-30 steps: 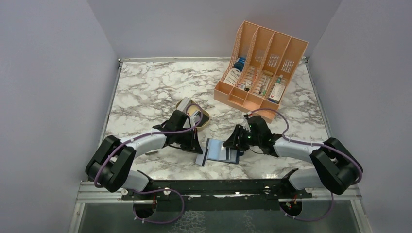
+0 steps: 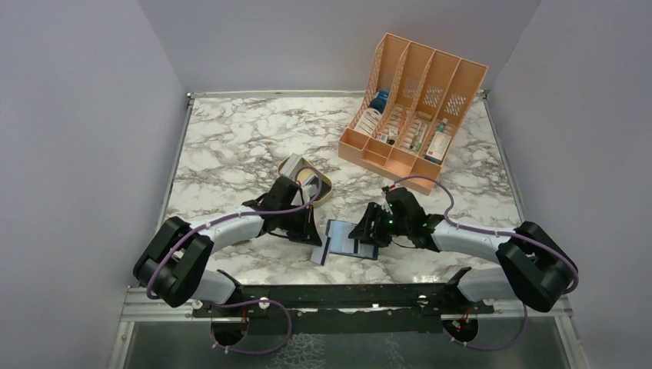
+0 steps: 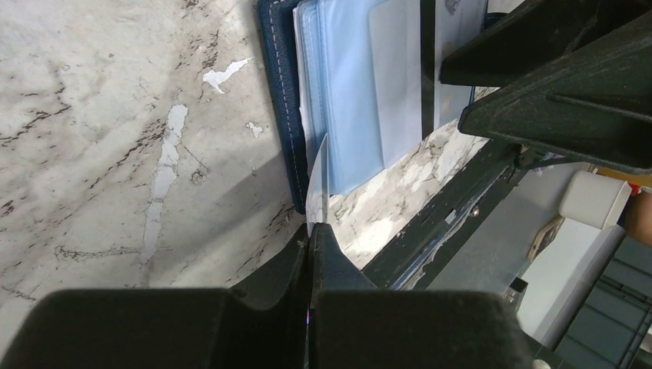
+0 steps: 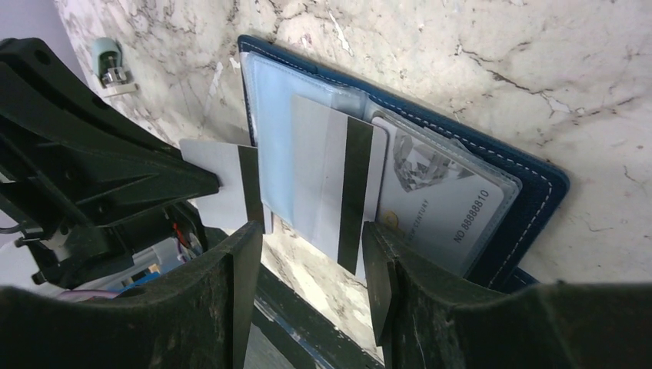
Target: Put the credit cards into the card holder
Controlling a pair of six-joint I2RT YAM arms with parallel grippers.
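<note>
The dark blue card holder (image 4: 530, 192) lies spread out on the table, its light blue sleeves (image 4: 271, 111) facing up. A white card with a black stripe (image 4: 317, 165) lies flat on top of the sleeves rather than inside one, overlapping a diamond-printed card (image 4: 454, 196) in a clear pocket. My right gripper is open above the white card, one finger on either side of the black stripe in view. My left gripper is shut on a second white card (image 3: 317, 188), held on edge at the holder's left side. That card also has a black stripe.
An orange divided organizer (image 2: 377, 157) with bottles and boxes stands at the back right. Behind the left arm sits a small tan basket (image 2: 327, 196) with things in it. The table's far left is bare. A black rail (image 2: 338, 294) runs along the front edge.
The left gripper keeps its card, with only a slight shift.
</note>
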